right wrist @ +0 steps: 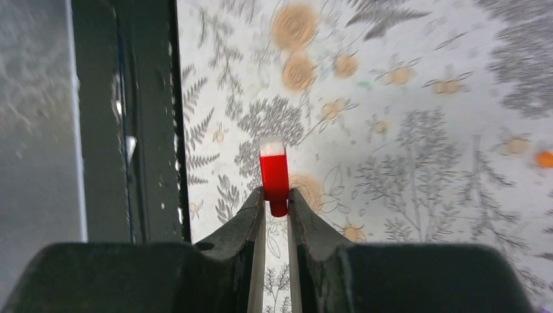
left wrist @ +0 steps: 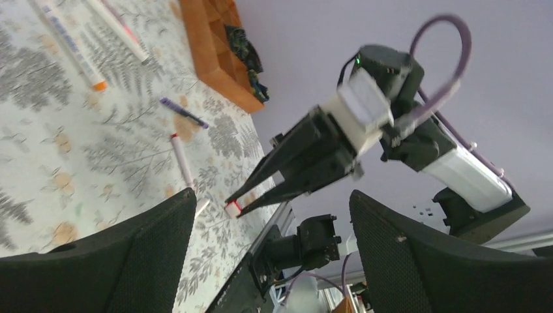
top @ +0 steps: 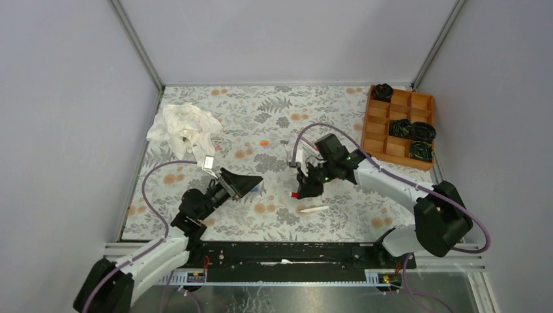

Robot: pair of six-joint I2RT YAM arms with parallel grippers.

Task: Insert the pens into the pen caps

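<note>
My right gripper is shut on a short red pen cap (right wrist: 274, 171), its whitish end pointing away from the fingers. In the left wrist view this cap (left wrist: 232, 208) hangs above the table. My left gripper stands open, nothing between its widely spaced fingers; from above, it (top: 246, 187) is left of the right gripper, over a mostly hidden blue cap (top: 254, 190). A white pen (top: 314, 209) lies near the front edge. Farther back are an orange-tipped pen (left wrist: 72, 49), another pale pen (left wrist: 124, 32), a dark blue pen (left wrist: 184, 113) and a red-ended pen (left wrist: 182, 160).
An orange cap (top: 264, 143) lies mid-table. At the back left is a crumpled white cloth (top: 184, 129). A wooden compartment tray (top: 398, 159) with dark coils stands at the right. Much of the table's back area is clear.
</note>
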